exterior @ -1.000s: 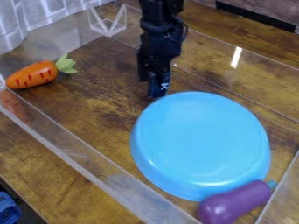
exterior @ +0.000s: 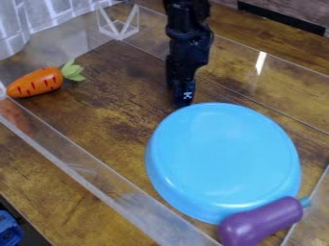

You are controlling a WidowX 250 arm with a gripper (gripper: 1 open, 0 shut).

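Observation:
My black gripper (exterior: pixel 183 82) reaches down from the top centre of the camera view to just above the wooden surface, behind the blue plate. Whether its fingers are open or shut, and whether anything is between them, is too dark to tell. The large blue plate (exterior: pixel 221 156) fills the lower right. A plush carrot (exterior: pixel 35 83) with a green top lies at the far left, and a purple eggplant (exterior: pixel 257 221) lies at the lower right against the plate's edge.
Clear plastic walls border the wooden floor (exterior: pixel 96 125), whose left middle is bare. A white wire item (exterior: pixel 115 24) stands at the back left, and a blue object (exterior: pixel 8 229) sits at the lower left corner.
My gripper has shifted slightly over the last second, staying low behind the plate. The blue plate and eggplant sit very slightly differently than a second ago.

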